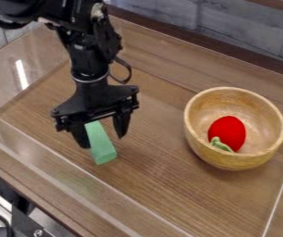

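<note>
My black gripper (104,128) is low over the wooden table, its two fingers on either side of the upper end of a green block (101,146), which lies on the table left of centre. Whether the fingers are pressed on the block or apart from it I cannot tell.
A light wooden bowl (237,106) on the right holds a red round object (228,130) with a small green piece. The table's edge runs down the left side, with cables beyond. The table between block and bowl is clear.
</note>
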